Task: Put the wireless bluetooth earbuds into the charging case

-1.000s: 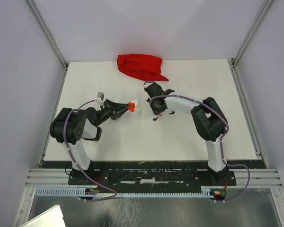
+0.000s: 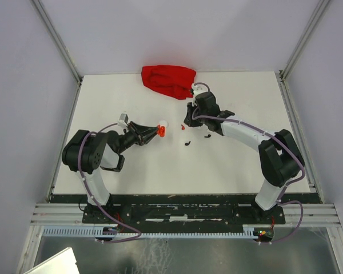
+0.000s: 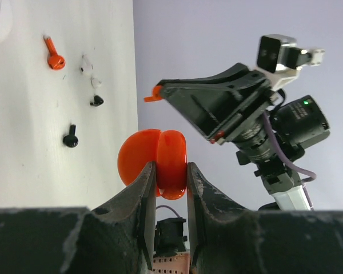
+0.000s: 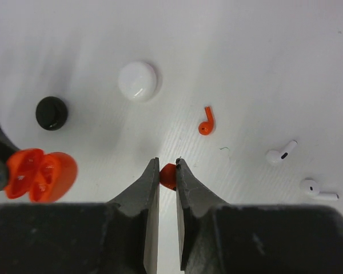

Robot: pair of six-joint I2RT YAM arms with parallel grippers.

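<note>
My left gripper is shut on the red charging case [image 2: 160, 131], holding it above the table. The case's lid stands open, and two hollows show in the right wrist view. My right gripper has its fingertips close together around a red earbud; in the left wrist view this earbud [image 3: 154, 94] juts from the tips, clear of the table. The other red earbud [image 4: 206, 121] lies on the table, near the right gripper in the top view. The held earbud and the case are apart.
A white case [image 4: 137, 81] and a black case [image 4: 51, 113] sit on the table. White earbuds [image 4: 281, 153] and black earbuds [image 3: 71, 137] lie loose nearby. A red cloth [image 2: 168, 80] is at the back edge. The table's front half is clear.
My right gripper has moved back and slightly right, and the red earbud beneath it has left the table. The left arm and the case have barely moved.
</note>
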